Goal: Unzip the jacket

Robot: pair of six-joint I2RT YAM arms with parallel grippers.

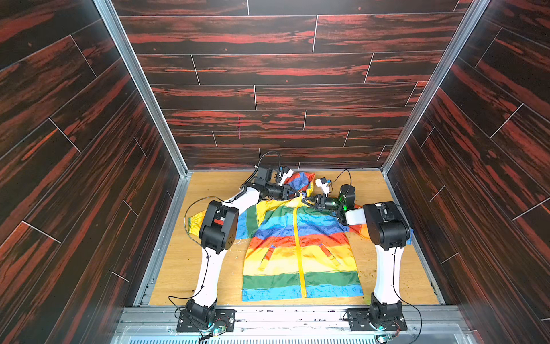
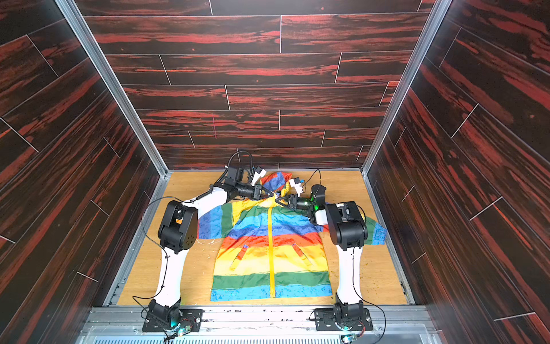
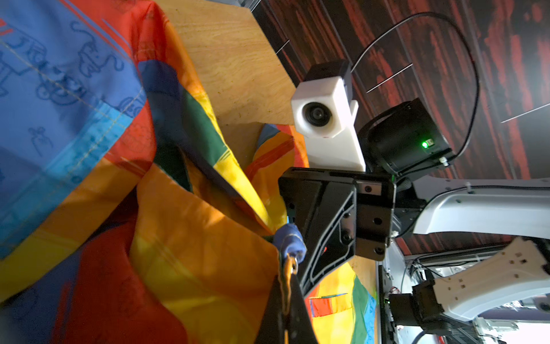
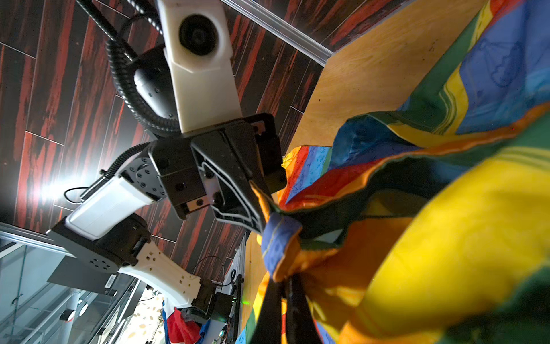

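A rainbow-striped jacket (image 1: 275,263) lies flat with a yellow zipper band (image 1: 298,252) down its front. Both grippers meet at the collar near the zipper's top. My left gripper (image 1: 298,193) is shut; in its wrist view a thin orange zipper edge (image 3: 289,281) with a metal pull runs at its fingertips, beside a blue tab (image 3: 290,240). My right gripper (image 1: 304,199) is shut just to the right and slightly lower; in its wrist view a blue and orange fold (image 4: 279,243) covers the tips, so whether anything is between them is hidden.
The jacket's hood (image 1: 299,180) lies at the back, sleeves spread to both sides under the arms. Bare wooden table (image 1: 169,269) shows around the jacket. Dark panelled walls enclose the back and sides.
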